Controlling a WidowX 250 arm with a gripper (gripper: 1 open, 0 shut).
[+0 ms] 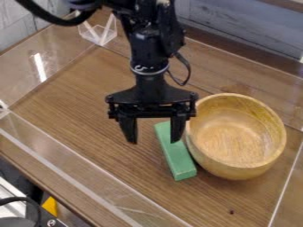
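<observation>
The black gripper (153,131) hangs over the middle of the table, open, its two fingers pointing down just left of and over the upper end of a green block (178,160). The green block lies lengthwise on the wood beside a round, light wooden bowl (233,136), which is to its right and looks empty.
The wooden table (77,120) is mostly clear on the left and at the front. A clear plastic object (97,28) stands at the back left, near the raised white edge. A small yellow item (50,205) and a cable show at the front left corner.
</observation>
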